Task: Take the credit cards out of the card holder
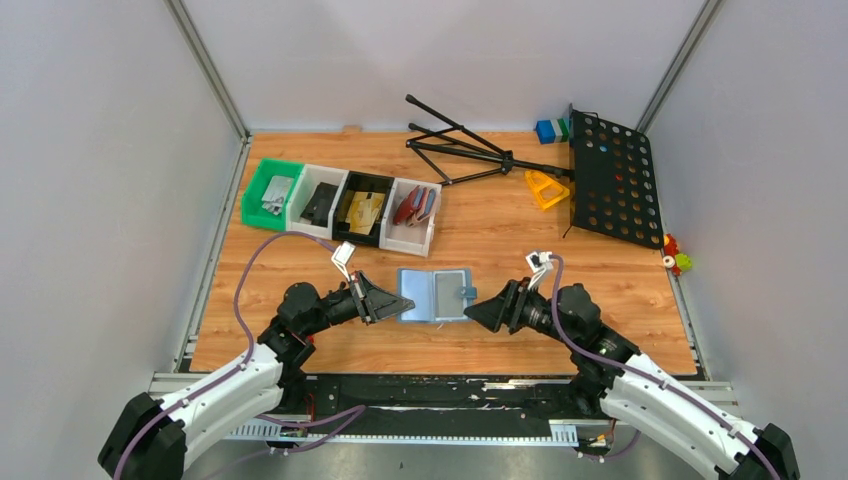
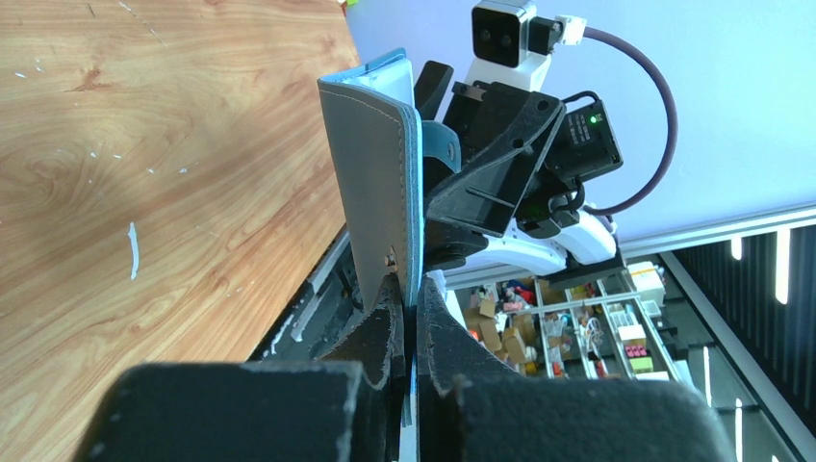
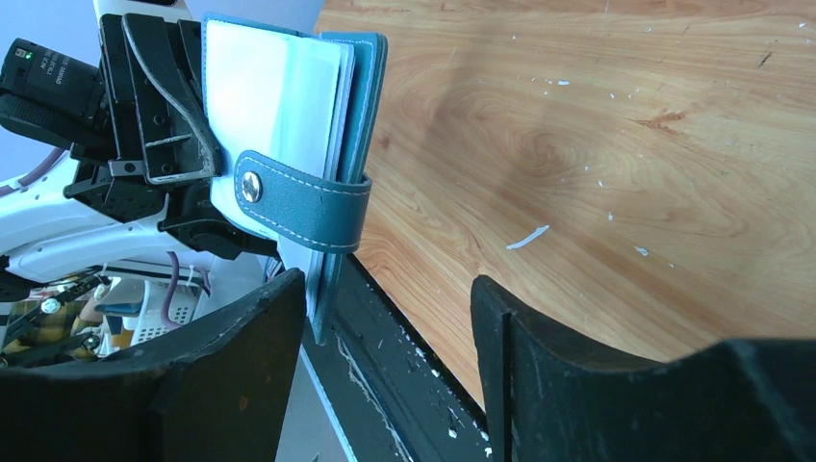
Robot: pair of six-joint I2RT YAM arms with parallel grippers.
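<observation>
The light-blue card holder [image 1: 434,295] hangs open between my arms, its clear sleeves and snap strap [image 3: 303,202] facing my right gripper. My left gripper [image 1: 410,304] is shut on the holder's edge; in the left wrist view the grey cover [image 2: 361,183] rises from between its fingertips. My right gripper [image 1: 474,312] is part open at the right edge of the holder, and in the right wrist view the holder's lower edge is between its fingers, close to the left finger.
Behind lie a row of bins [image 1: 298,225] with small items, a folded black stand [image 1: 612,180], a yellow triangular piece [image 1: 545,190] and small toys. The wooden table [image 1: 520,350] is clear around and below the holder.
</observation>
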